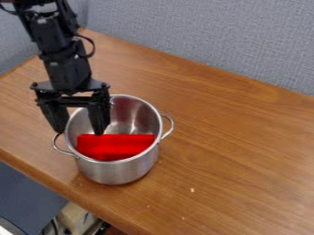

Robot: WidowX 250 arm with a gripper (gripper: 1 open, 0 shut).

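Observation:
A steel pot (pixel 135 170) with two loop handles stands on the wooden table near its left front. A red rectangular object (pixel 114 145) lies across inside it. My black gripper (pixel 77 120) is open over the pot's left rim, one finger outside the pot and the other down at its inner side, above and behind the red object. Whether either finger touches the pot cannot be told.
The table (pixel 233 156) is clear to the right and behind the pot. A grey textured wall (pixel 221 41) runs along the back. A dark grey mat (pixel 31 197) lies off the table's front left edge.

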